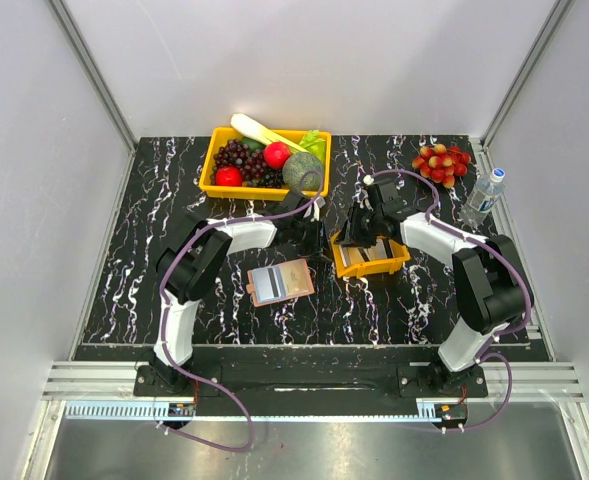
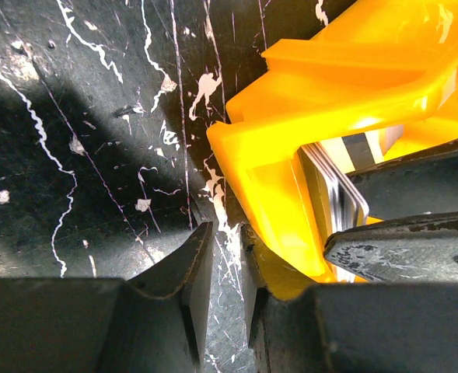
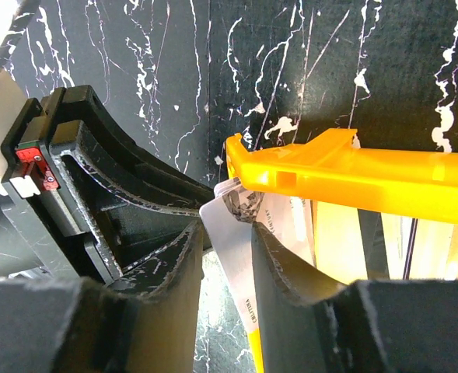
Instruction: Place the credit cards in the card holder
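Observation:
The yellow card holder (image 1: 371, 267) sits right of centre; in the left wrist view its rim (image 2: 275, 148) fills the right side, with a stack of cards (image 2: 333, 186) standing upright inside. My right gripper (image 1: 354, 232) is over the holder's left end; in the right wrist view its fingers flank a white card (image 3: 229, 237) at that end, part open. My left gripper (image 1: 316, 245) is beside the holder's left end, fingertips close together; whether anything is between them is unclear. A flat card case (image 1: 280, 282) with cards lies open at front left.
A yellow crate of fruit and vegetables (image 1: 214, 165) stands at the back. Red fruit (image 1: 441, 162) and a water bottle (image 1: 482, 196) are at the back right. The front-left corner of the table (image 1: 124, 310) is otherwise clear.

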